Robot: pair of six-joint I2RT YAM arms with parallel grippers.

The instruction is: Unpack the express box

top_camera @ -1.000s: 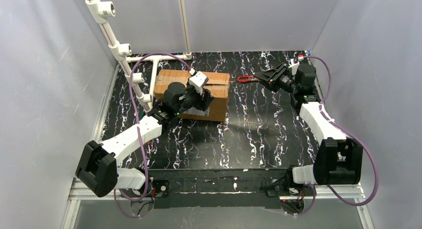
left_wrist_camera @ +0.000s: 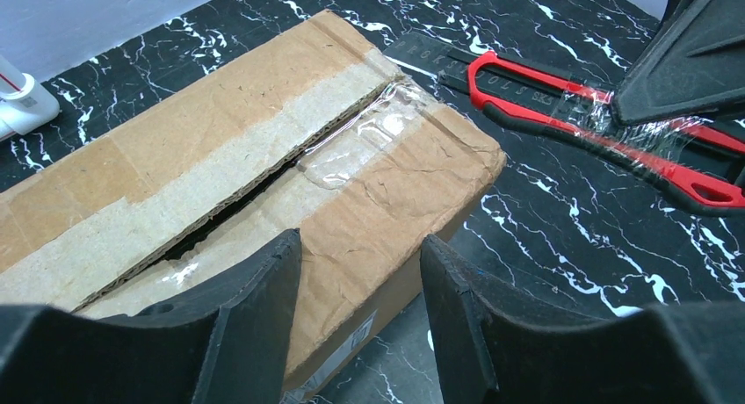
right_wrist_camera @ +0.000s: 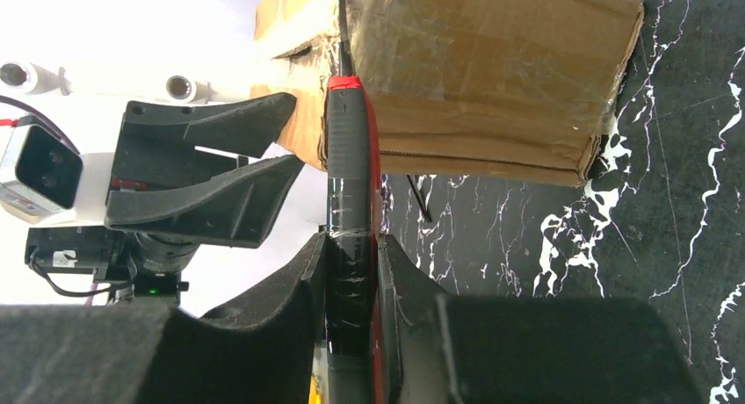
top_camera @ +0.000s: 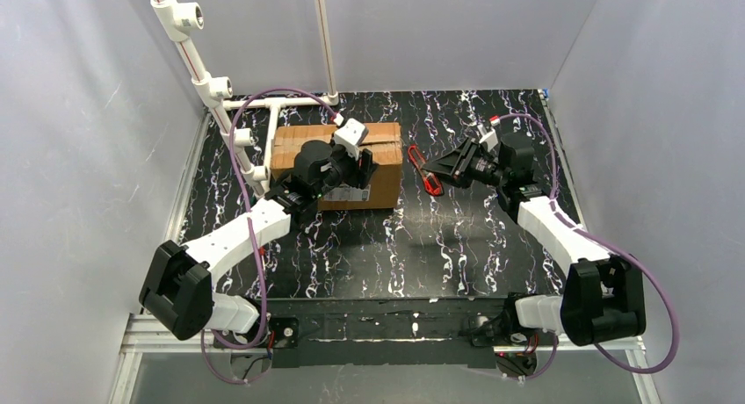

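The taped cardboard box (top_camera: 384, 186) (left_wrist_camera: 167, 136) (right_wrist_camera: 492, 79) sits at the back left, a slit along its top. My left gripper (top_camera: 360, 169) is shut on the box's near edge, its fingers either side of the cardboard. My right gripper (top_camera: 437, 169) is shut on a red and black box cutter (left_wrist_camera: 562, 114) (right_wrist_camera: 349, 149), held just right of the box with its blade beside the box's right end.
White pipe framing (top_camera: 206, 88) stands along the left and back of the table. The marble-patterned tabletop (top_camera: 430, 255) is clear in front and to the right.
My right gripper has moved down and left with the cutter, turning it from roughly level to steeply slanted in the top view. The box has shifted slightly left; the left arm moved little.
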